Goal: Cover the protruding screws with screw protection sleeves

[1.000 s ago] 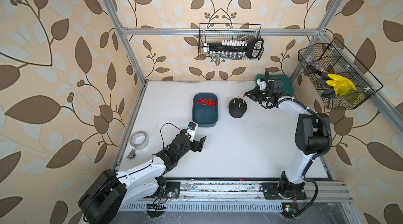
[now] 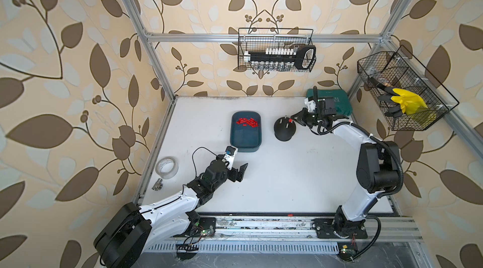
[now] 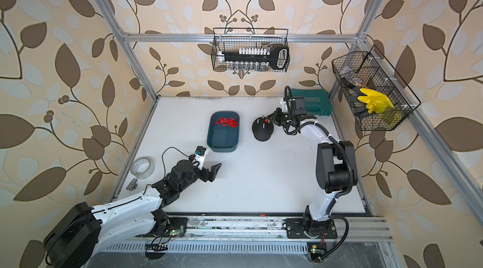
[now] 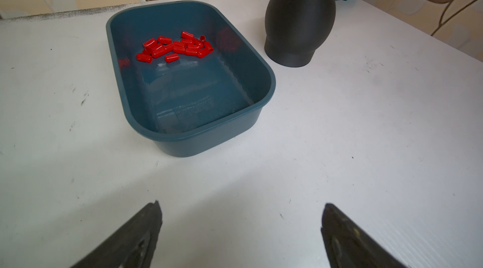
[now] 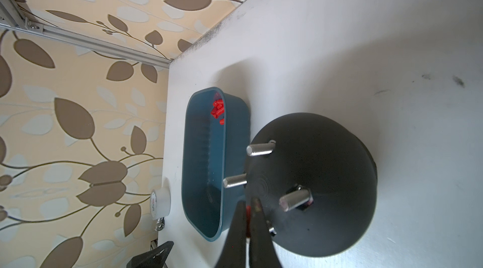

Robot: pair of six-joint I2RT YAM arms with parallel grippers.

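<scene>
A black domed fixture (image 5: 327,167) stands right of the blue tray with silver screws (image 5: 260,149) sticking up from it. My right gripper (image 2: 292,119) is at the fixture, shut on a small red sleeve (image 3: 267,120), held by one of the screws; in the right wrist view its fingertips mostly hide the sleeve and that screw. A pile of red sleeves (image 4: 176,49) lies in the blue tray (image 4: 191,134). My left gripper stands open over the white table, front left of the tray, with nothing between its fingers.
A green case (image 2: 342,98) lies at the back right. A tape roll (image 2: 166,175) and a small metal part (image 2: 157,184) are at the left. Wire baskets (image 3: 250,61) hang on the walls. The table's front right is clear.
My right gripper has moved left and slightly down onto the fixture's screws with the red sleeve. My left arm has not moved.
</scene>
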